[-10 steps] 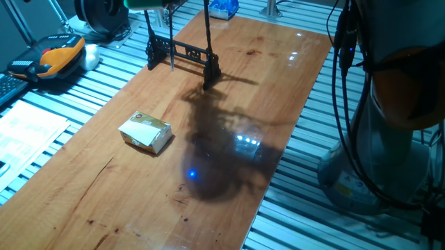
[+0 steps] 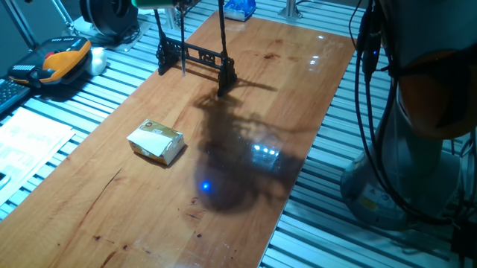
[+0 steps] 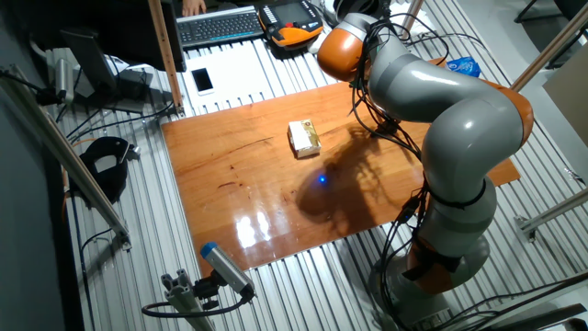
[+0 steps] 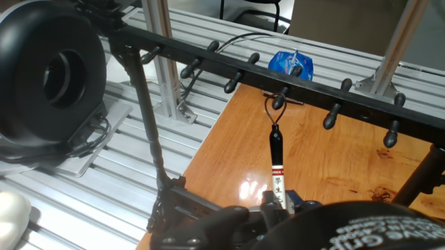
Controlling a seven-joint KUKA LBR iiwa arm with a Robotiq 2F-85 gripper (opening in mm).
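Observation:
In the wrist view, a brush [image 4: 277,149] with a black upper end and a white, lettered handle hangs by a thin loop at a peg of the black rack [image 4: 208,61]. My gripper is at the bottom of that view, its fingertips close around the handle. Whether they press on it or stand slightly apart cannot be told. The brush's lower part is hidden behind the gripper. In exterior view 1 the rack's base [image 2: 201,56] stands on the wooden board, and the thin lower end of a brush [image 2: 184,63] hangs above it.
A small white-and-gold box [image 2: 156,141] lies on the wooden board [image 2: 89,216]. A blue packet [image 2: 238,9] sits at the board's far end. An orange-and-black device [image 2: 56,61] and papers [image 2: 30,149] lie beside the board. Its near part is clear.

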